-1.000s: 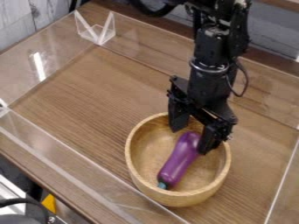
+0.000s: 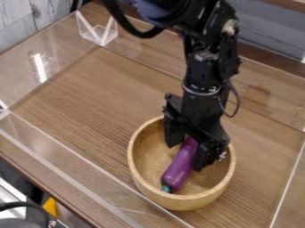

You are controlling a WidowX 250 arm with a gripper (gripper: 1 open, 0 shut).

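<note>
A wooden bowl [image 2: 150, 167] sits on the table in the lower middle, holding a purple elongated object [image 2: 179, 171] with a teal tip at its lower end. My black gripper [image 2: 193, 148] reaches down into the bowl, its fingers around or just over the upper part of the purple object. Whether the fingers touch it, and how far they are closed, cannot be told.
The light wooden table [image 2: 71, 107] is mostly clear to the left and right of the bowl. A clear V-shaped plastic piece [image 2: 100, 27] stands at the back left. A wall runs along the back.
The gripper has moved down and slightly left into the bowl, over the upper end of the purple object.
</note>
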